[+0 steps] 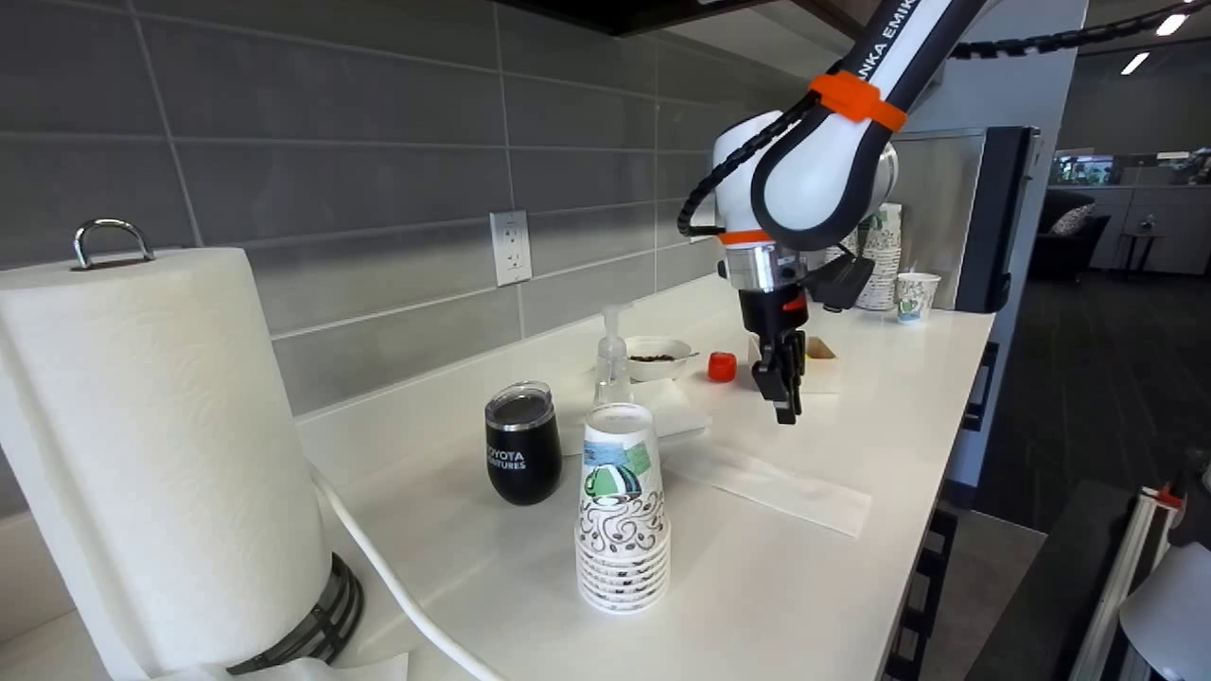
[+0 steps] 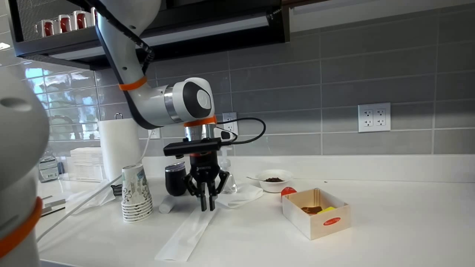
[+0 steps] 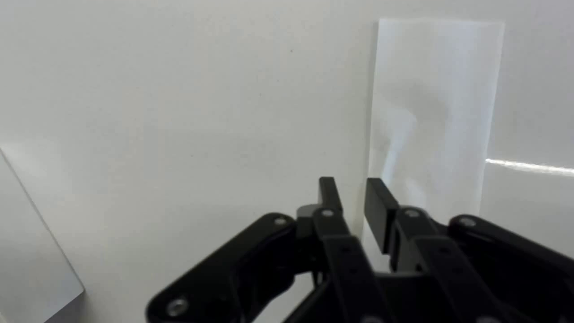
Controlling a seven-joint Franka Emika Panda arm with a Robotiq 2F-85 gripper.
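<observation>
A folded white paper napkin lies as a long strip on the counter. In the second exterior view the napkin runs from below the gripper toward the counter's front. My gripper points down above its back part, with a narrow gap between the fingers. Seen from the wrist, the gripper is partly open and holds nothing; the left edge of the napkin shows below the gap. Part of the strip is hidden behind the right finger.
Stacked paper cups and a black tumbler stand nearby. Behind are a soap bottle and a white bowl. A wooden box sits right, beside a red object. The front right counter is clear.
</observation>
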